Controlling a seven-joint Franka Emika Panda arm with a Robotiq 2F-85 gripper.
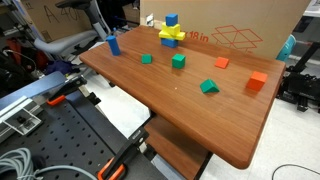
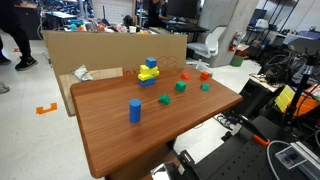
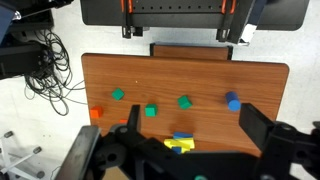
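High above the table, my gripper stands open in the wrist view, its dark fingers spread wide and nothing between them. A stack (image 1: 171,31) of a blue block, a yellow piece and a blue cube rises near the back of the table. The blue cylinder (image 2: 135,111) stands upright apart from it. A green cube (image 1: 178,61) sits mid-table, with green triangular pieces (image 1: 209,86) to either side. Toward the other end are an orange cube (image 1: 257,80) and a flat orange square (image 1: 221,63). Part of the stack is hidden by the gripper in the wrist view.
A cardboard panel (image 2: 110,55) runs along the back edge of the brown table (image 1: 190,110). The table's near side is clear. Beside it is the dark robot base frame (image 1: 80,125), with cables lying on it.
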